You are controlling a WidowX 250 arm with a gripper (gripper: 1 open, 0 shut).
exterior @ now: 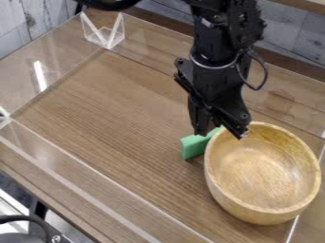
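Observation:
My black gripper (207,123) hangs from the top of the camera view over a small green block (195,144), which lies on the wooden table (102,133) against the left rim of a pale tan bowl (260,195). The fingertips are just above the block and the bowl's rim. The gripper looks shut, with nothing seen between its fingers, though its tips are partly hard to make out against the dark body.
A small clear plastic piece (105,30) stands at the back left. The left and middle of the table are clear. A dark cable or part lies beyond the front-left edge.

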